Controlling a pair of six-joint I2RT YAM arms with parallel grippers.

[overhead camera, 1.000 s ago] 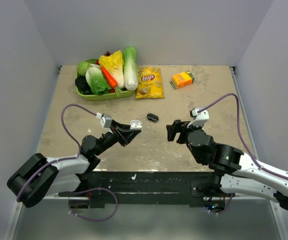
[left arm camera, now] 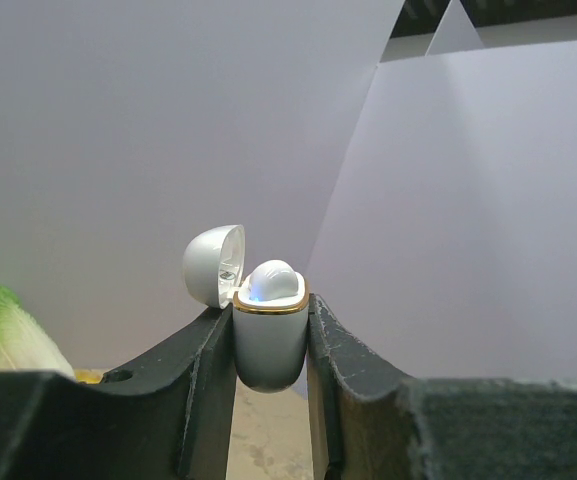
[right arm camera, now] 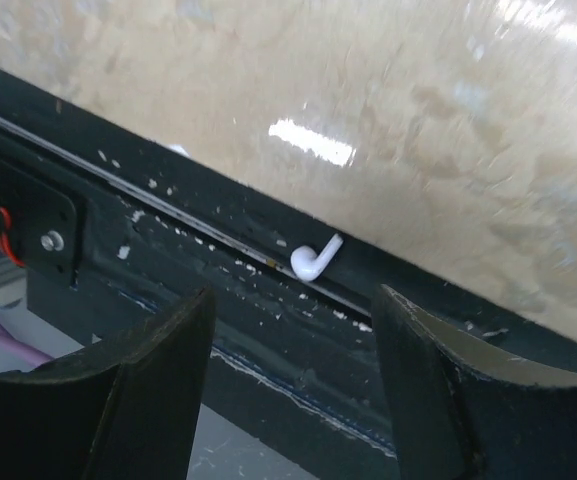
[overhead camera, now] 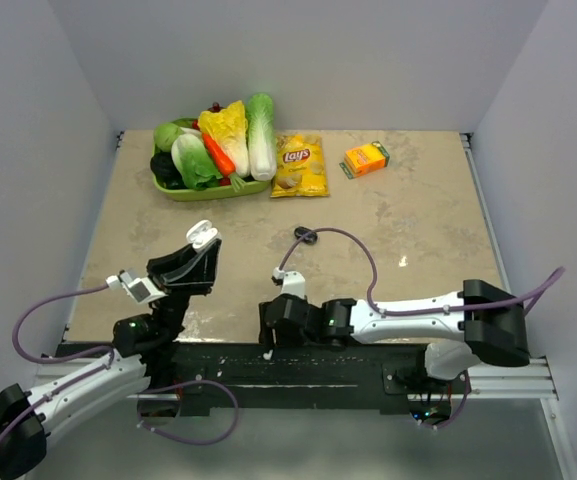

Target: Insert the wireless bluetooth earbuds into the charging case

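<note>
The white charging case (left arm camera: 270, 340) is clasped by my left gripper, raised at the left front of the table in the top view (overhead camera: 201, 237). Its lid (left arm camera: 208, 262) stands open, and a white rounded top sits in the case. A loose white earbud (right arm camera: 313, 262) lies on the dark strip along the table's front edge (overhead camera: 267, 354). My right gripper hangs over it with fingers apart, nothing between them.
A vegetable basket (overhead camera: 198, 194), a Lays chip bag (overhead camera: 298, 175) and a yellow box (overhead camera: 365, 157) stand at the back. A small black object (overhead camera: 306, 236) lies mid-table. The right half is mostly clear.
My left gripper has moved left with the case. My right arm has come left and toward the front edge, over the loose earbud.
</note>
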